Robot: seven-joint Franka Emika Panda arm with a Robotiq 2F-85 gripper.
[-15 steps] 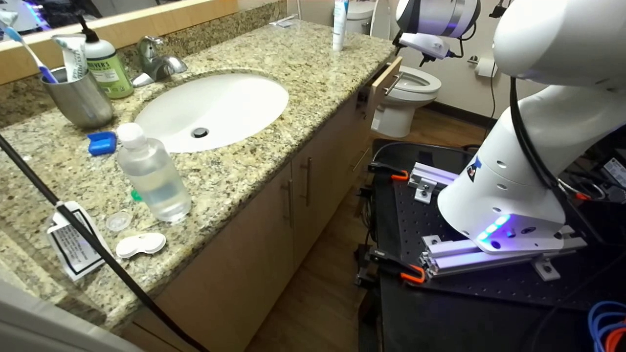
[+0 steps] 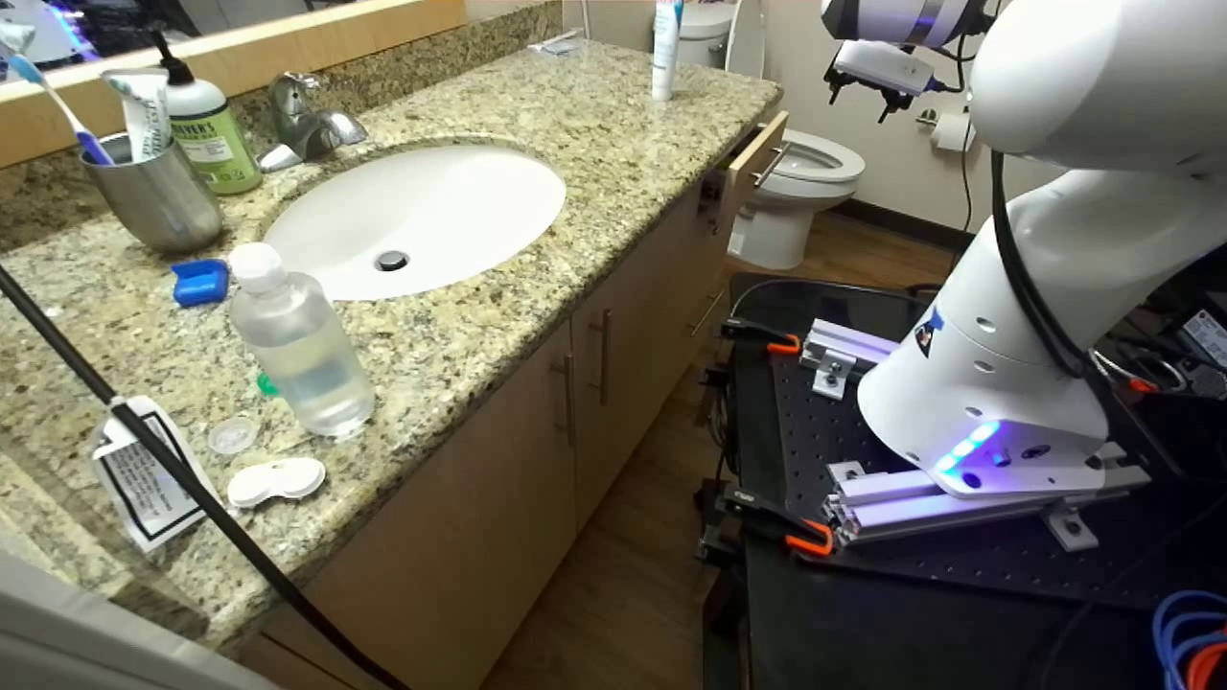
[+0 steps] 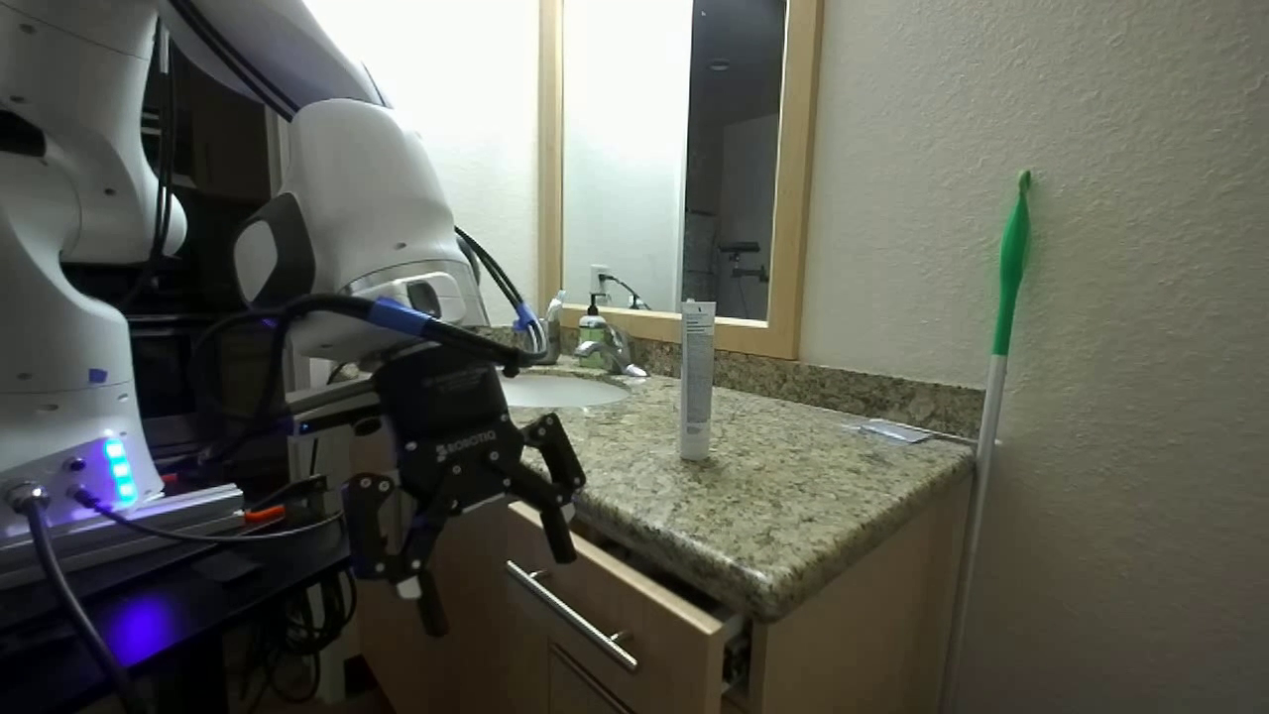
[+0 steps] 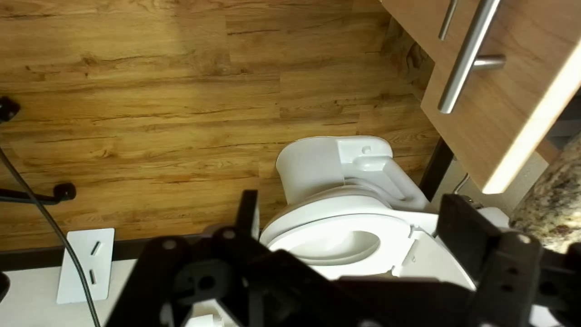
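Observation:
My gripper (image 3: 500, 583) hangs in front of the vanity, its fingers spread wide apart with nothing between them. The drawer (image 3: 619, 595) at the vanity's end stands partly pulled out, and its bar handle (image 3: 571, 615) lies a little to the right of and below my fingertips in the second exterior view, apart from them. In the wrist view the drawer's handle (image 4: 471, 54) shows at the upper right. A white tube (image 3: 697, 381) stands upright on the granite counter (image 3: 785, 476). What lies inside the drawer is hidden.
A toilet (image 4: 327, 240) stands beyond the drawer. Around the sink (image 2: 460, 218) are a clear bottle (image 2: 301, 345), a soap bottle (image 2: 213, 138), a metal cup (image 2: 161, 201) and a contact lens case (image 2: 276, 481). Wooden floor (image 4: 163, 109) lies open below.
The wrist end of my arm has moved to the right in the first exterior view, away from the counter and drawer. The drawer and the counter items look unmoved.

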